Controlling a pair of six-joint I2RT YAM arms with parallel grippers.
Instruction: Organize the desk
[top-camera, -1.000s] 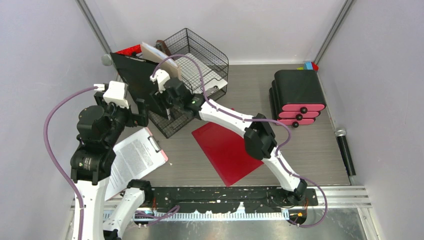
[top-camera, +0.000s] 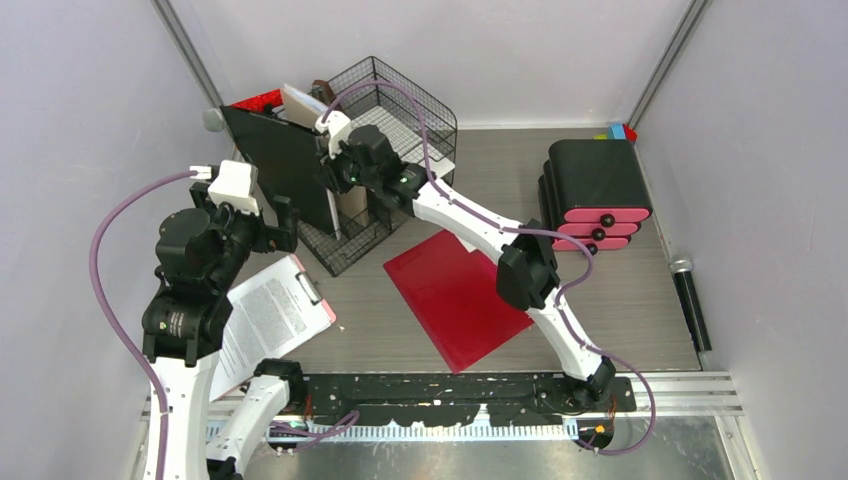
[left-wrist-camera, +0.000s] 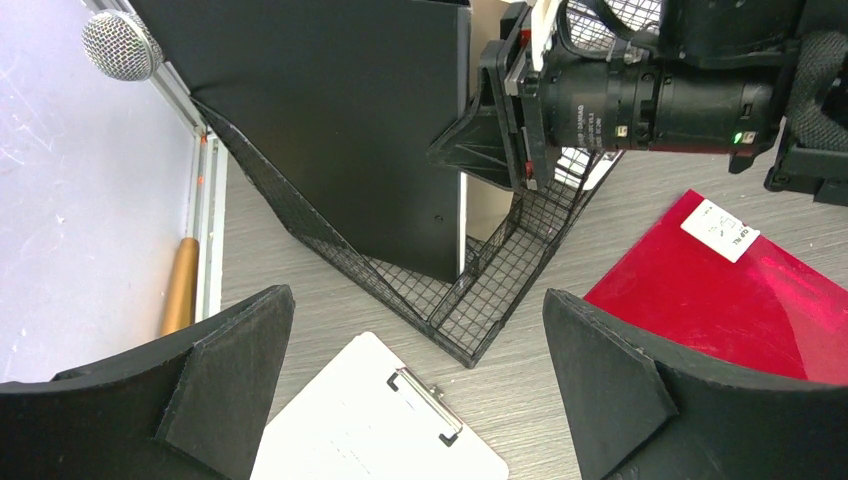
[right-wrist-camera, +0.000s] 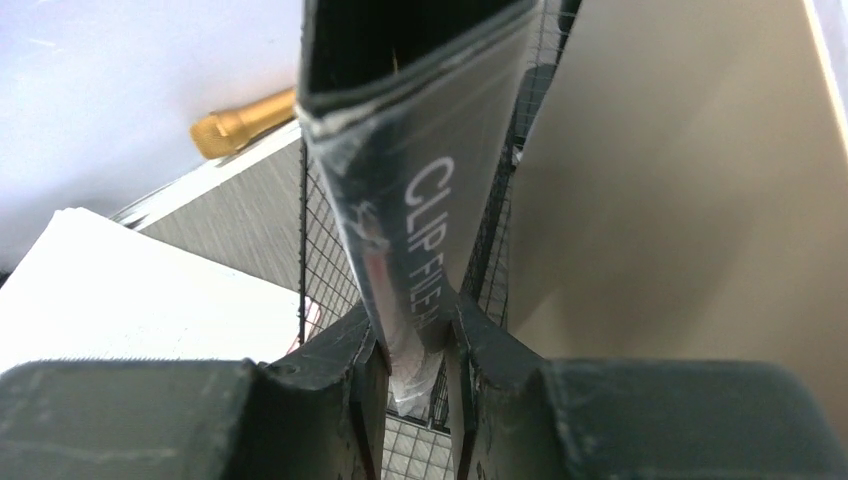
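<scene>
A black clip file (top-camera: 280, 155) stands upright, a little tilted, in the wire mesh rack (top-camera: 345, 255) at the back left. My right gripper is shut on the file's spine (right-wrist-camera: 432, 215), which reads "CLIP FILE" in the right wrist view. My left gripper hangs open and empty in front of the rack. Under it, a clipboard with paper (top-camera: 268, 315) lies at the desk's left. A red folder (top-camera: 455, 300) with a white label (left-wrist-camera: 720, 230) lies flat in the middle.
Beside the black file stands a beige file (right-wrist-camera: 670, 200), also in the rack. A black drawer unit with pink fronts (top-camera: 600, 185) and a black microphone (top-camera: 690, 305) are at the right. Bare desk shows between the red folder and the drawers.
My right gripper has moved toward the back along the black file's edge. The left arm stays in place.
</scene>
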